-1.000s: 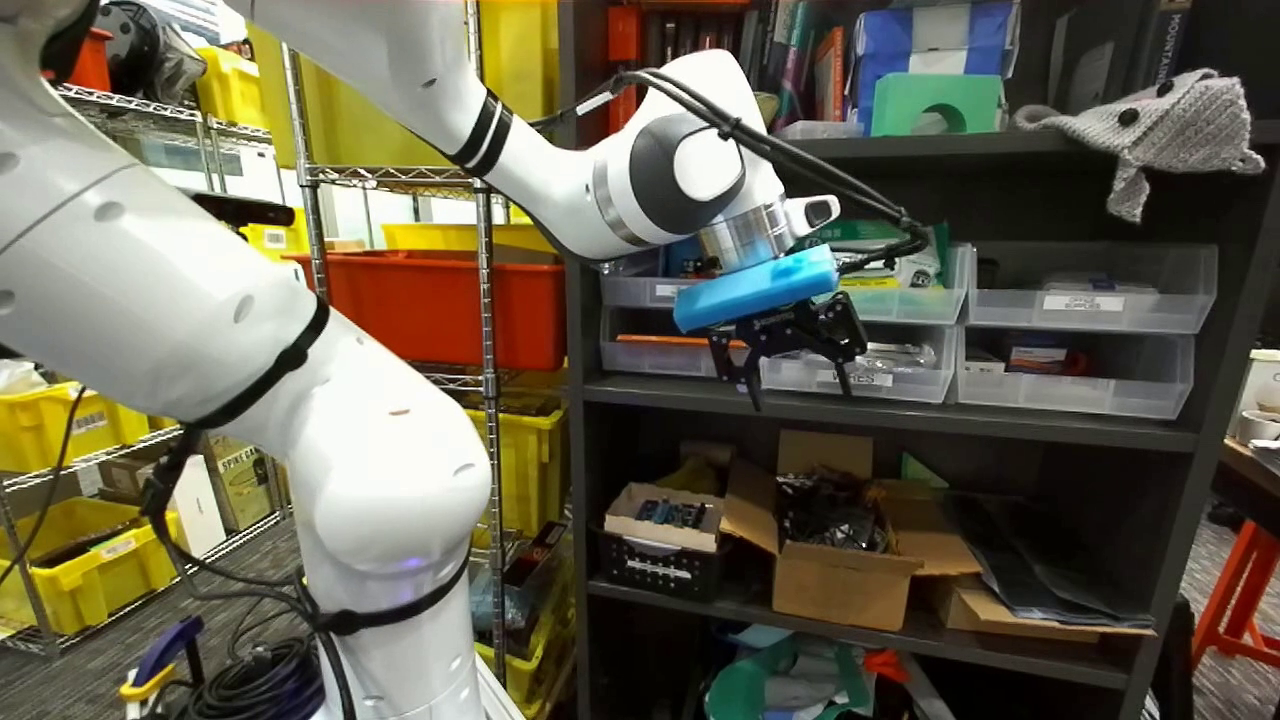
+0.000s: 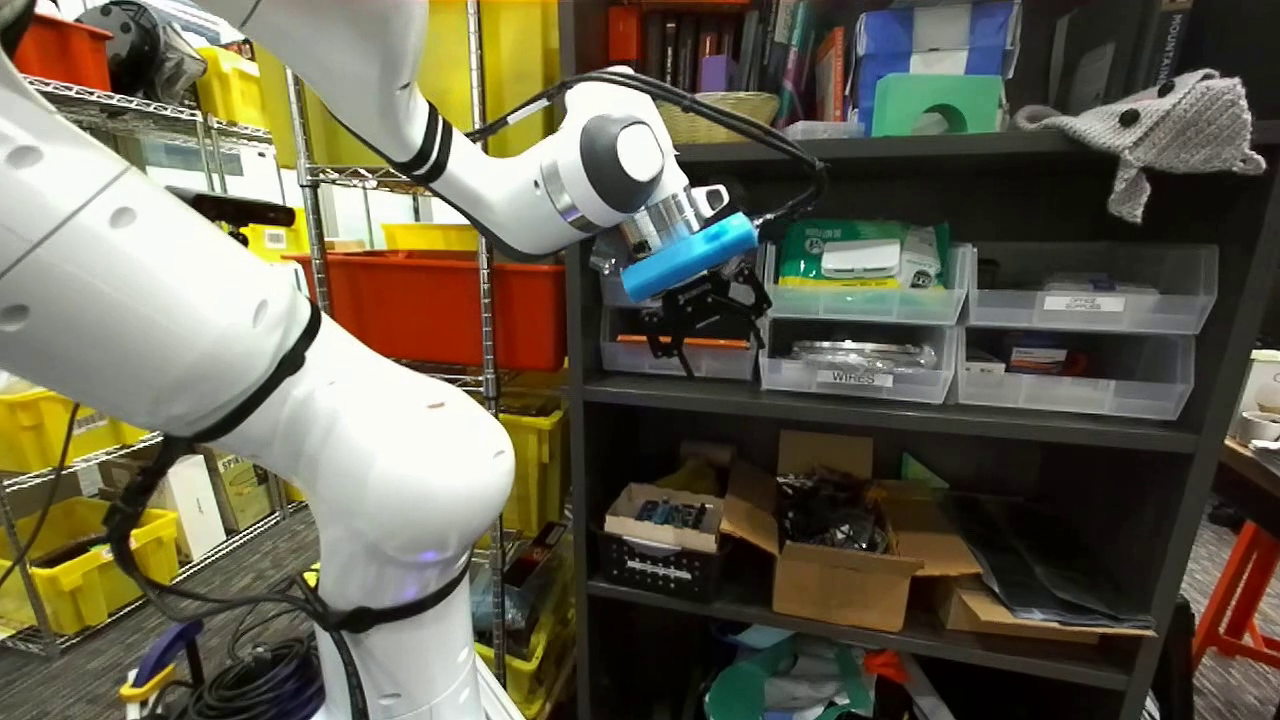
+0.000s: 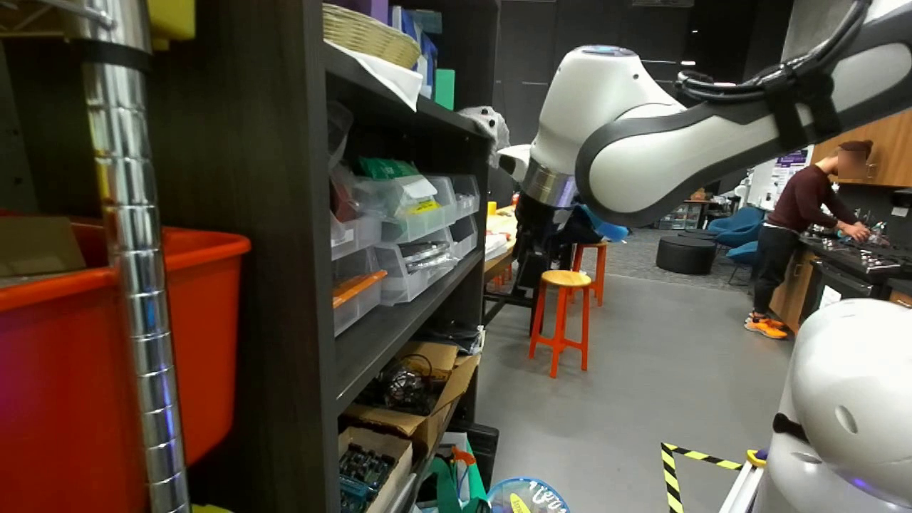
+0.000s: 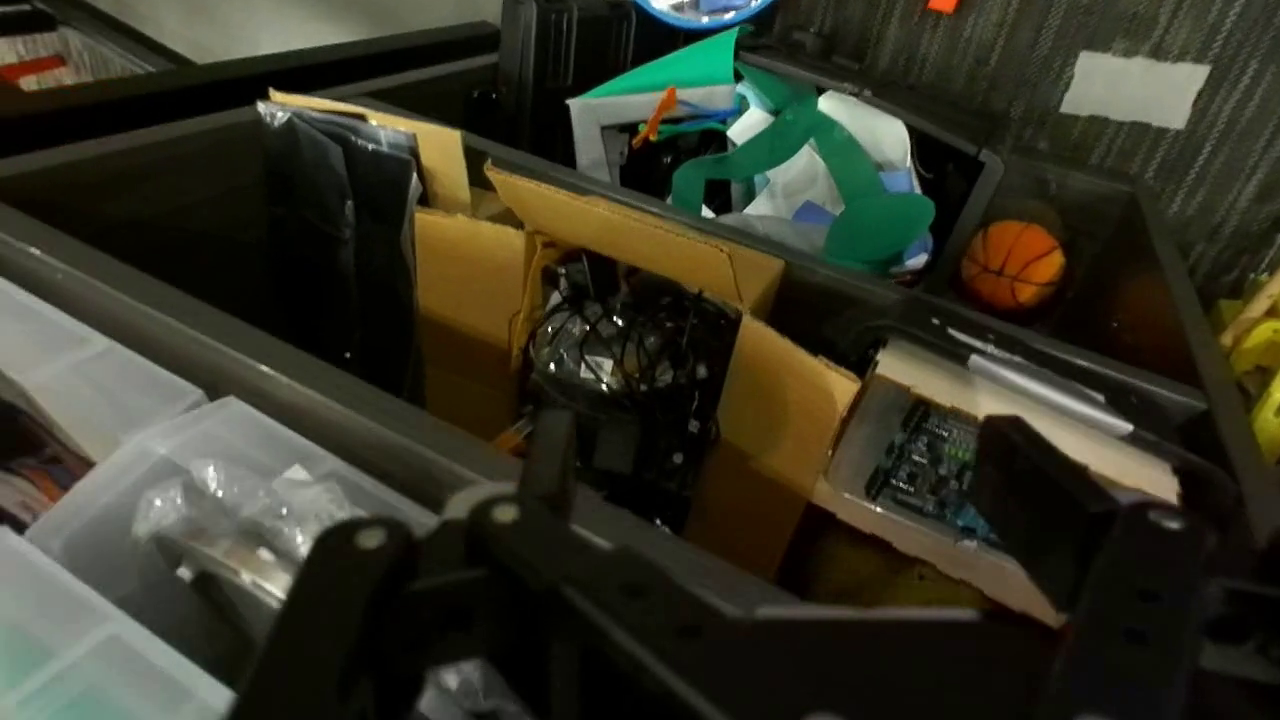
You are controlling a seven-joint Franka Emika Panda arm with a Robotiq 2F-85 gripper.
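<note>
In the exterior view, my gripper (image 2: 725, 346) hangs tilted below its blue mount (image 2: 691, 256), in front of the shelf with the clear bins. Its two fingers stand wide apart in the wrist view, one dark pad (image 4: 1041, 510) at the right and the other left of centre. Nothing is held between them. Beyond the fingers lies an open cardboard box (image 4: 768, 444) of black cables, and a smaller box (image 4: 918, 546) of circuit boards sits to its right. The second exterior view shows the gripper only as a dark shape, partly merged with the background.
Clear bins, including the wires bin (image 2: 854, 379), fill the middle shelf (image 2: 888, 406). A grey knitted toy (image 2: 1170, 126) overhangs the top shelf. At the left, a red bin (image 2: 438, 310) stands on a wire rack. Far off, a person (image 3: 799, 222) works at a counter.
The arm has drawn back to the left in the exterior view. My gripper has turned and tilted, and moved left from in front of the wires bin. The shelf contents look unchanged.
</note>
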